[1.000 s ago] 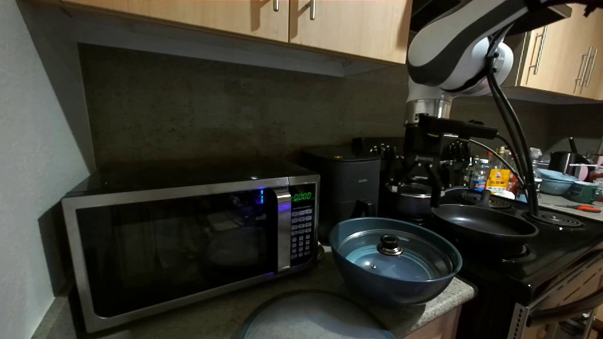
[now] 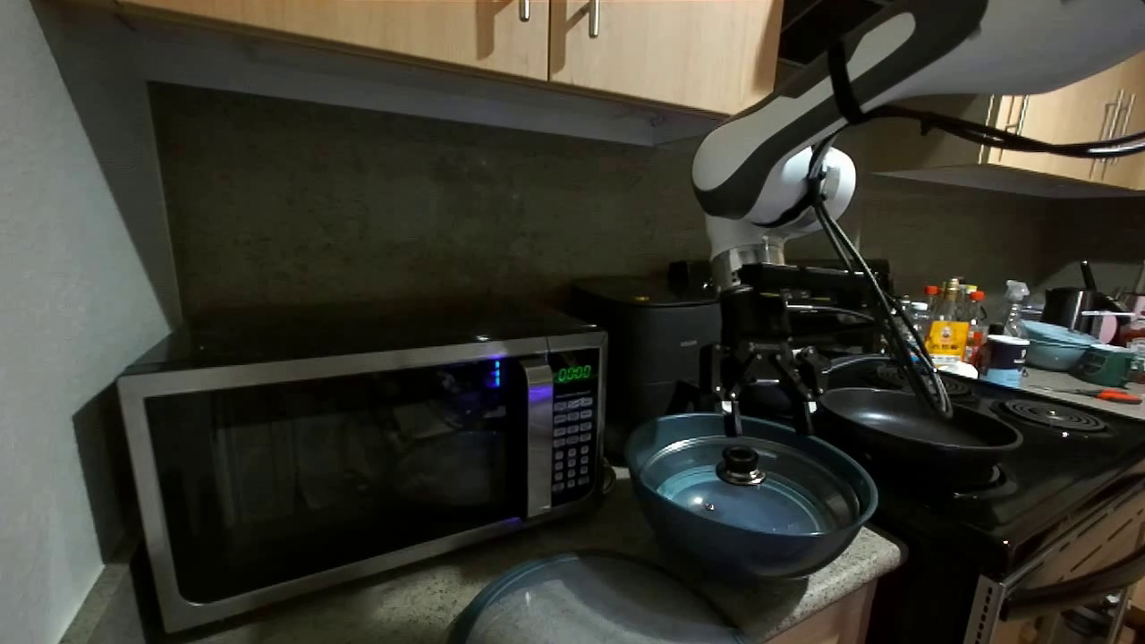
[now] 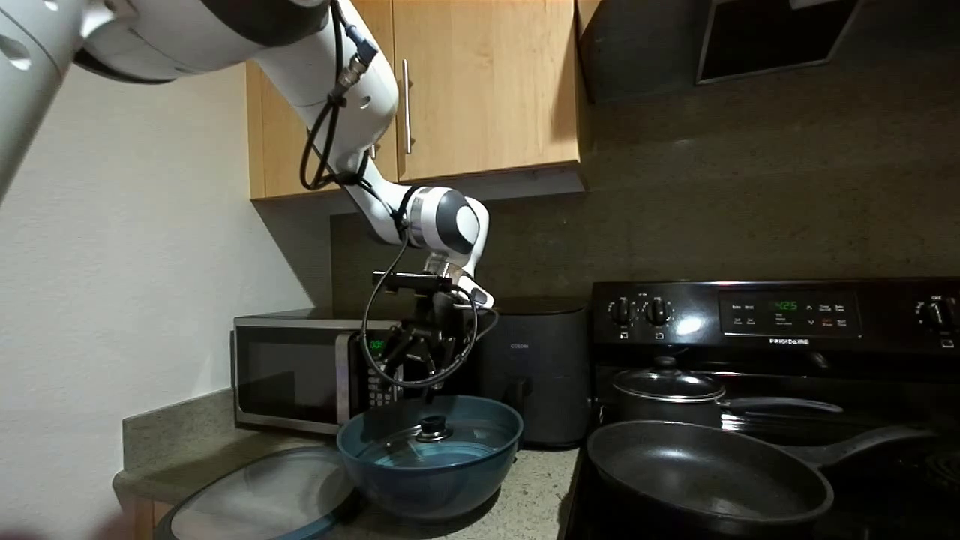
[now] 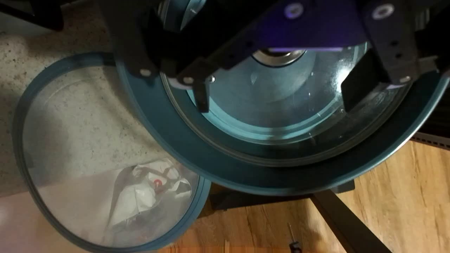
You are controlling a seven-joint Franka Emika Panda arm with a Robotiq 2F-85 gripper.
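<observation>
A large blue bowl (image 2: 671,526) stands on the counter, and a smaller clear glass lid (image 2: 789,510) rests inside it with its black knob (image 2: 741,465) upward. My gripper (image 2: 767,424) points down over the bowl, above the knob in exterior view 1, open with nothing between its fingers. In the wrist view one of the fingers (image 4: 203,97) and the other lie on either side of the lid's middle. There the gripper body hides most of the knob, leaving its metal base ring (image 4: 278,57) in sight. Another lid, blue-rimmed (image 3: 261,499), lies on the counter beside the bowl.
The microwave (image 2: 354,472) stands left of the bowl, with a black air fryer (image 3: 531,373) behind. To the right, the stove carries a black frying pan (image 3: 711,468) and a lidded pot (image 3: 666,387). The counter's front edge is close to the bowl.
My arm has moved left in exterior view 1, from beside the pan and lower pot area to over the bowl. The bowl and both lids look unmoved.
</observation>
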